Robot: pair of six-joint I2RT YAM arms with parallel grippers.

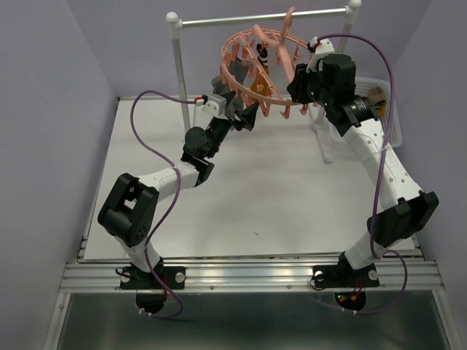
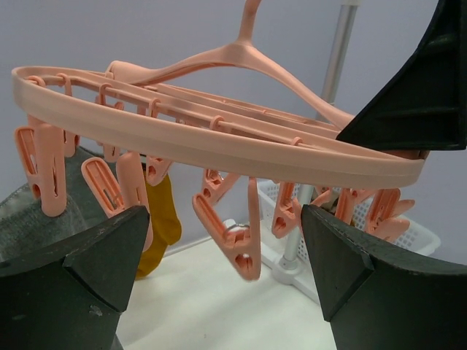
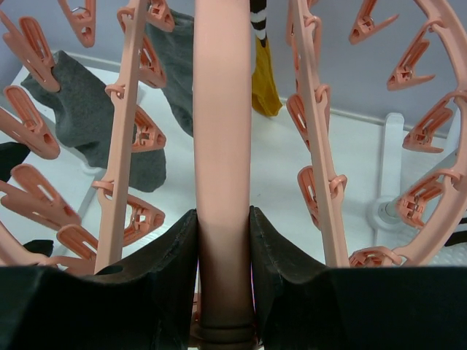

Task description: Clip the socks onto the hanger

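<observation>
A pink round hanger (image 1: pixel 257 98) with many clips hangs from the white rack's bar. My right gripper is shut on a pink bar (image 3: pixel 222 95) of it at the right rim. My left gripper stands open below the front rim, with a dangling clip (image 2: pixel 237 237) in the gap between its fingers, untouched as far as I can tell. Grey socks (image 3: pixel 84 109) and a yellow sock with a black-and-white striped part (image 3: pixel 265 80) hang at the left and back of the hanger. How the clips hold them is partly hidden.
A white basket (image 1: pixel 394 120) with a few items stands at the back right, behind my right arm. The white rack's posts (image 1: pixel 179 80) frame the hanger. The white table (image 1: pixel 241 189) is bare in front.
</observation>
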